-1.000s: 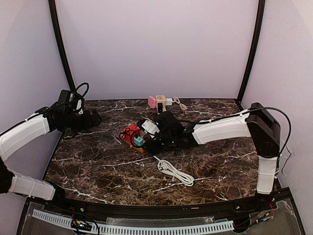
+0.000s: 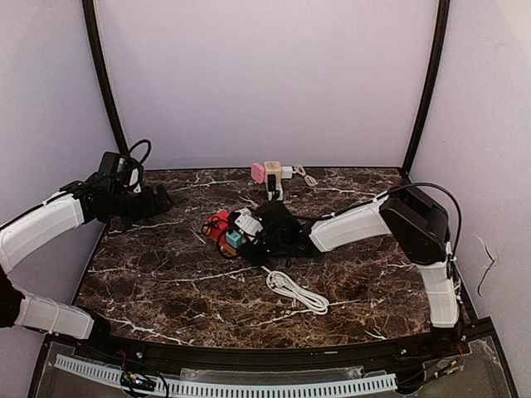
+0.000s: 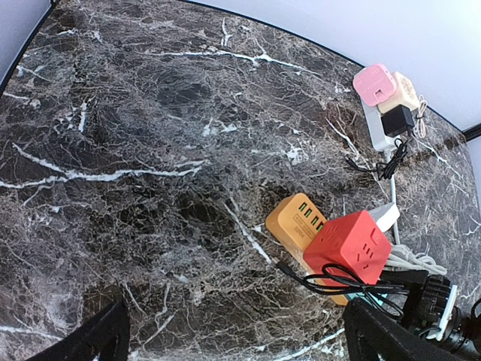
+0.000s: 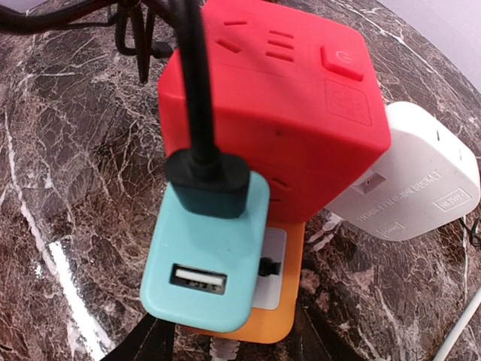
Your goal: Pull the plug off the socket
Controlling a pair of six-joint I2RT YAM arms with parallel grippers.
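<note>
An orange power strip [image 4: 282,323] carries a red cube socket [image 4: 274,90], a cyan USB adapter [image 4: 195,293] with a black plug [image 4: 207,188] on it, and a white socket block [image 4: 409,180]. My right gripper is low at the orange strip's near end, its fingers on either side of it; whether it grips is unclear. In the top view it largely hides that end. My left gripper [image 2: 151,201] stands open at the table's left, empty and apart from the cluster [image 2: 217,224].
A second strip with pink and beige blocks [image 2: 272,172] stands at the back. A white coiled cable [image 2: 296,294] lies toward the front. The left and front left of the marble table are clear.
My right arm has moved a little leftward, toward the socket cluster, which has shifted slightly left. The left arm has not moved.
</note>
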